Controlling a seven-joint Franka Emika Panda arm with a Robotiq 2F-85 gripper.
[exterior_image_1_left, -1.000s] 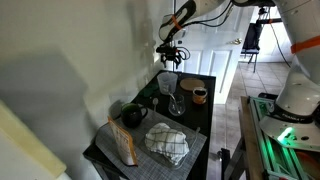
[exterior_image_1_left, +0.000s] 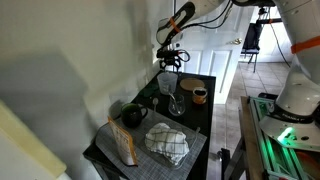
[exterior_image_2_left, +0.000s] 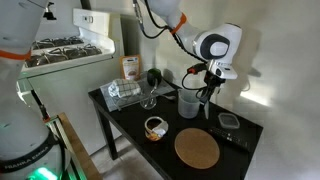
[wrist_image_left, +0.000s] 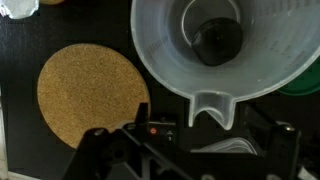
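A clear plastic container (wrist_image_left: 165, 45) with a small pouring lip fills the upper part of the wrist view, and a round black object (wrist_image_left: 217, 41) lies inside it. The same container (exterior_image_2_left: 188, 104) stands on the dark table in exterior view 2. My gripper is open at the lipped side of the container, its fingers spread wide to either side of the lip. In exterior view 1 the gripper (exterior_image_1_left: 172, 64) is above and behind the container (exterior_image_1_left: 167, 83). No object is seen held between the fingers.
A round cork mat (exterior_image_2_left: 197, 149) lies on the front of the black table. A jar (exterior_image_2_left: 156, 128) stands left of it. Farther off are a dish rack with cloth (exterior_image_1_left: 166, 143), a dark pot (exterior_image_1_left: 131, 114) and a clear lid (exterior_image_2_left: 229, 120).
My arm and gripper have come down slightly towards the container. The container and the other things on the table stay where they were.
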